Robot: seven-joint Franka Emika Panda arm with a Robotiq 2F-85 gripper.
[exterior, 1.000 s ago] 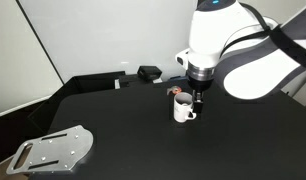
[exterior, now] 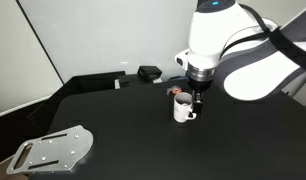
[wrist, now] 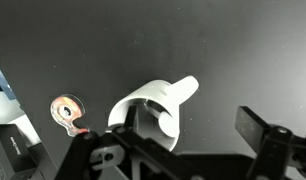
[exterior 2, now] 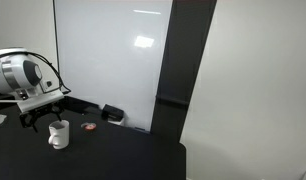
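A white mug [exterior: 182, 107] stands upright on the dark table, its handle toward the right in exterior view 1. In the wrist view the mug [wrist: 170, 97] shows its open mouth, with something white visible inside. My gripper is open, its two dark fingers spread wide apart. The left finger [wrist: 118, 147] overlaps the lower part of the mug's mouth, while the other lies off to the right over bare table. In exterior view 2 the gripper [exterior 2: 44, 117] is right above and beside the mug [exterior 2: 59, 134]. Whether a finger touches the mug cannot be told.
A tape dispenser [wrist: 66, 110] with orange on it lies near the mug. Behind it is a small black box [exterior: 149, 73] at the table's back edge. A grey metal plate [exterior: 55, 151] rests at the left. The front table area is clear.
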